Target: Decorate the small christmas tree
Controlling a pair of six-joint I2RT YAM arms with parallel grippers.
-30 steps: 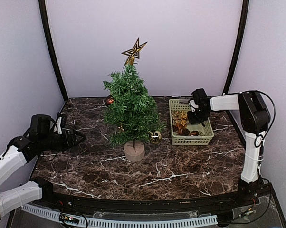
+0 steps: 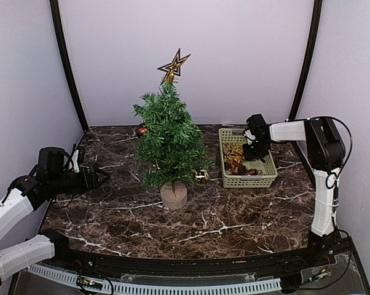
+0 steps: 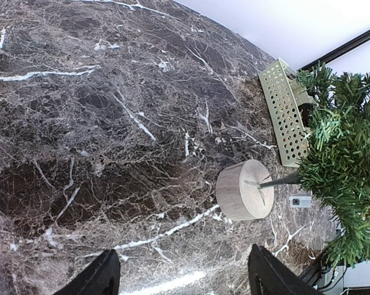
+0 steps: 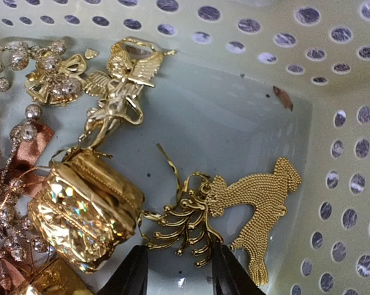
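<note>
The green tree [image 2: 169, 132] stands on a wooden base [image 3: 237, 196], with a gold star [image 2: 173, 66] on top, a red bauble [image 2: 142, 130] and a gold bauble [image 2: 201, 177]. My right gripper is low in the perforated basket [image 2: 246, 181], open, its fingertips at a gold branched ornament [image 4: 191, 227] joined or beside a beaded gold figure [image 4: 252, 196]. A gold angel [image 4: 117, 92], a shiny gold parcel [image 4: 86, 209] and glittery berry sprigs lie there too. My left gripper stands open and empty over the table's left side, apart from the tree.
The marble table [image 2: 222, 227] is clear at the front and to the left of the tree. White walls enclose the back and sides. The basket sits right of the tree, near the back.
Since a second ago my right gripper has moved slightly left in the basket.
</note>
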